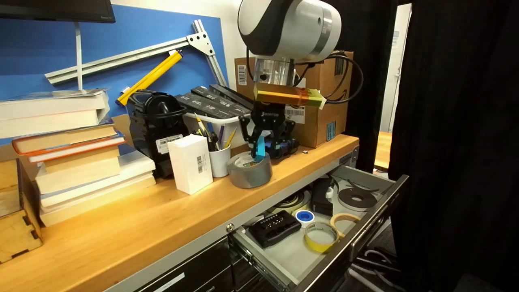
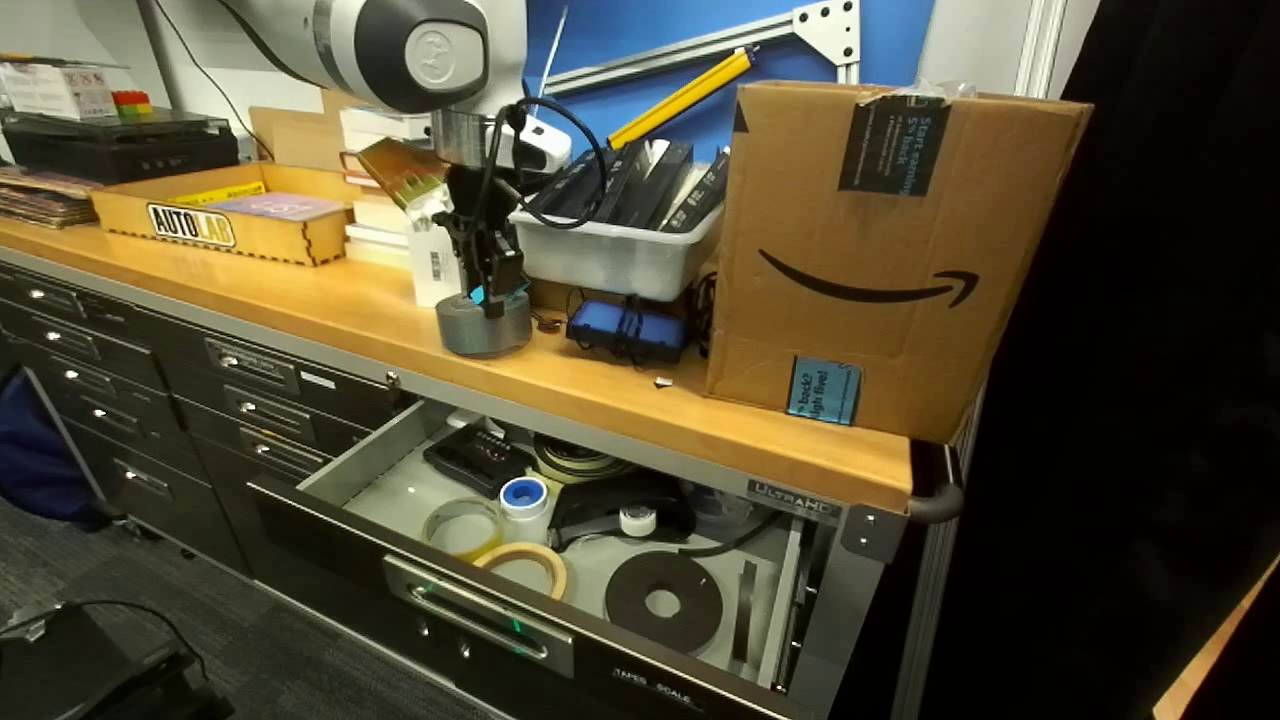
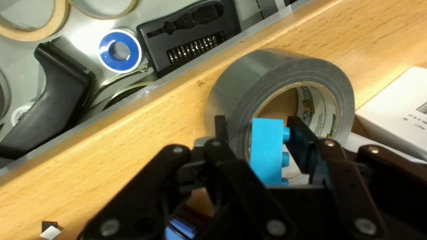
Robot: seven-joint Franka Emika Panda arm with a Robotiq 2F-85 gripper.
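Note:
A bright blue toy brick (image 3: pixel 266 152) with studs stands between the fingers of my gripper in the wrist view. Its studded side is close to the right-hand finger (image 3: pixel 301 130); a gap shows on the other side, and the fingers are part open. Below it, a grey duct tape roll (image 3: pixel 256 84) lies on the wooden bench, with the brick overlapping its rim and hole. Seen from exterior view 1, the roll (image 1: pixel 250 176) is lying flat, and the brick (image 1: pixel 260 147) is upright at its rim. Whether the brick rests on the roll, I cannot tell.
An open drawer (image 1: pixel 287 265) below the bench holds tape rolls and a black bit case (image 1: pixel 273 228). A white box (image 1: pixel 191 164) and a pen cup (image 1: pixel 220 160) stand beside the roll. A cardboard box (image 2: pixel 888 264) is farther right.

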